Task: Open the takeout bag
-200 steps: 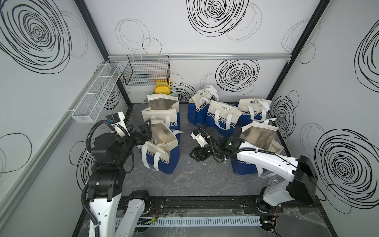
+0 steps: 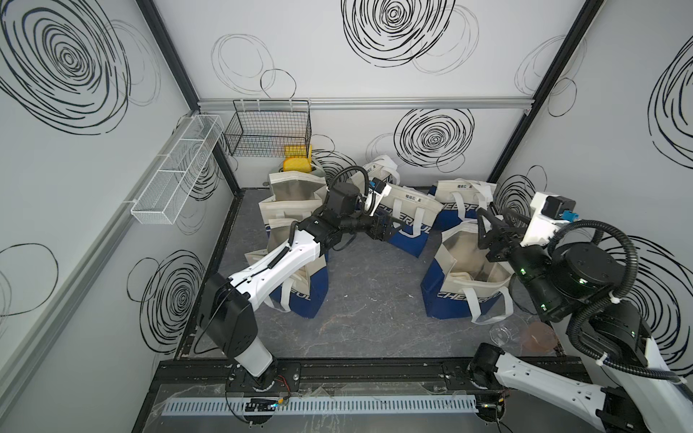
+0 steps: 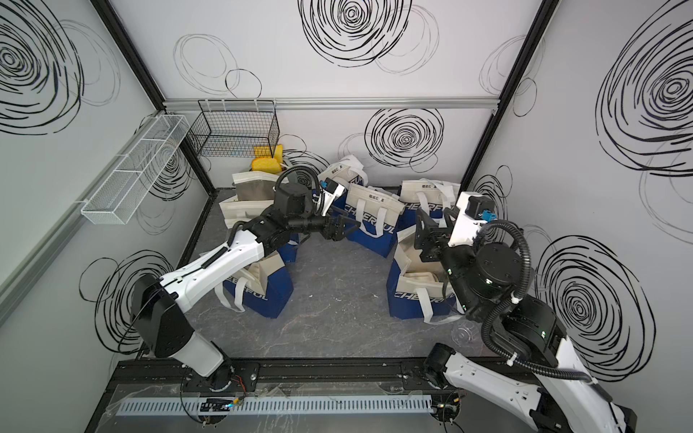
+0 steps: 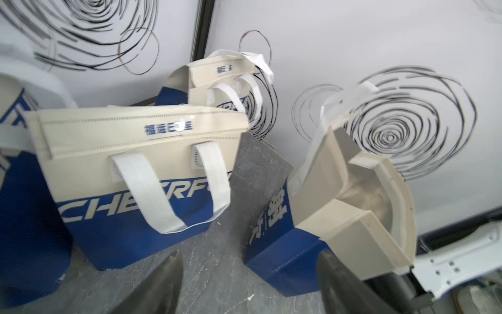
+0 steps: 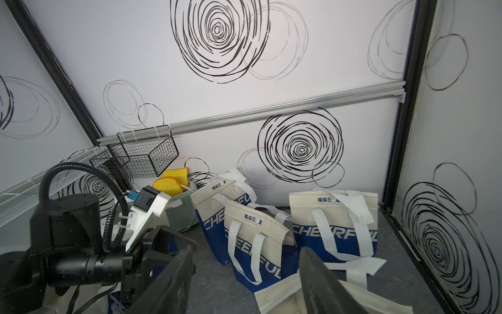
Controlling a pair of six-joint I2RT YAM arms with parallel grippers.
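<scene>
A closed blue-and-cream takeout bag with white handles stands upright in the middle of the back row; it shows large in the left wrist view. Two more bags with shut tops, one at back left and one at back right, flank it. Just in front of the middle bag is my left gripper, open and empty. My right gripper, its fingers apart with nothing between them, hangs over the open bag at front right. On the left, two other bags gape open, partly hidden behind my left arm.
A black wire basket hangs on the back wall and a white wire rack on the left wall. Yellow items sit in a green container at back left. The middle of the floor is clear.
My left gripper has swung from the front left bag towards the middle back bag. The right gripper has moved from the centre to above the front right bag. The bags look unmoved.
</scene>
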